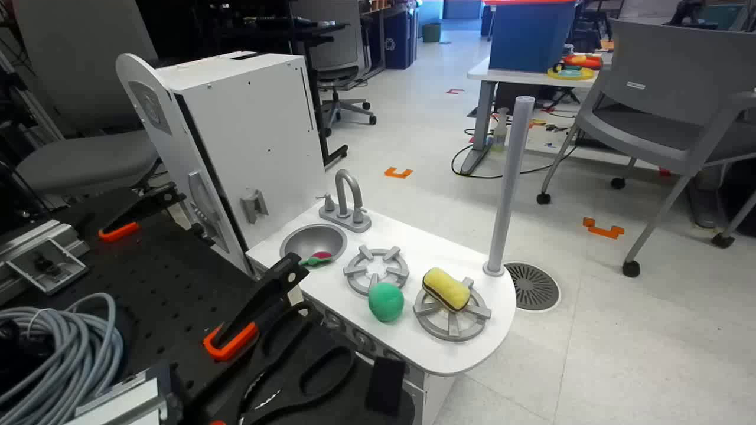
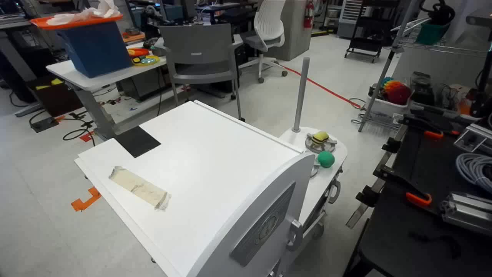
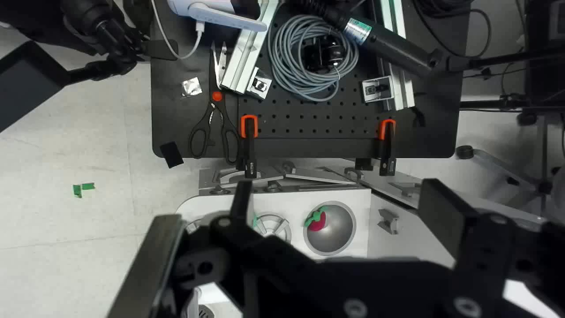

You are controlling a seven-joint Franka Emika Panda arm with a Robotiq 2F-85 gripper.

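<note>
Wide apart, the fingers of my open gripper stand high above the toy kitchen in the wrist view, with nothing held between them. A grey sink bowl [image 1: 296, 241] is set in the white counter, and a red toy with green leaves [image 3: 317, 223] lies in it. On the counter, in exterior view 1, a green ball [image 1: 386, 302] rests against the near side of one grey burner [image 1: 377, 268]. A yellow sponge with a dark edge [image 1: 445, 289] lies on the other burner [image 1: 453, 330]. Neither exterior view shows my gripper.
A faucet [image 1: 345, 202] rises behind the sink, and a tall grey post [image 1: 510, 184] stands at the counter's end. The white cabinet [image 1: 244, 134] flanks the sink. Orange-tipped clamps [image 3: 249, 143], scissors [image 3: 212, 127] and coiled cable [image 3: 283, 50] crowd the black table alongside.
</note>
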